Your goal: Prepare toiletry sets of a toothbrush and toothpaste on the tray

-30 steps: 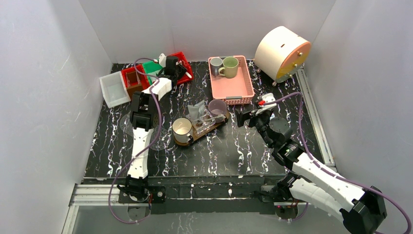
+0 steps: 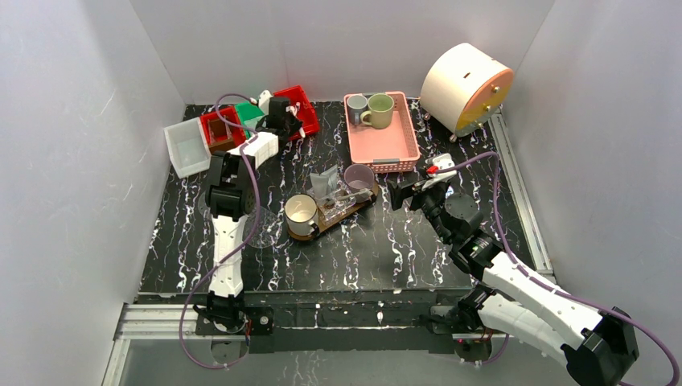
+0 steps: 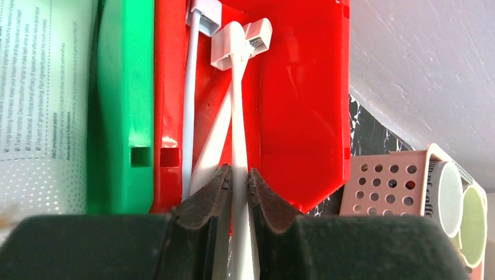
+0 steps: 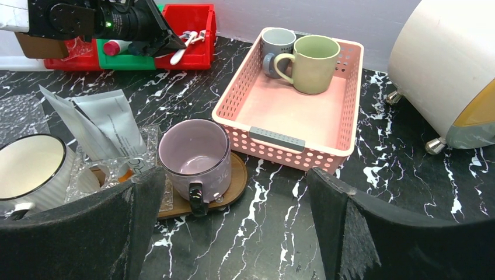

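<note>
A white toothbrush (image 3: 238,105) is clamped upright in the view between the fingers of my left gripper. Its head end lies over the red bin (image 3: 303,99), where other toothbrushes rest, one of them a pale grey-blue toothbrush (image 3: 190,99). From above, the left gripper (image 2: 299,126) reaches over that bin. On the table, the wooden tray (image 4: 236,186) carries a purple mug (image 4: 195,151), a cream mug (image 4: 32,169) and clear plastic packaging with a pale sachet (image 4: 111,125). Wide open and empty, my right gripper faces the tray's right side.
Left of the red bin stands a green bin (image 3: 125,105) holding toothpaste packs. A pink basket (image 2: 382,153) with a grey mug and a green mug (image 2: 380,110) stands behind the tray. To the right lies a cream cylinder (image 2: 466,87). Bare tabletop spreads in front of the basket.
The right arm, tray and basket are unchanged.
</note>
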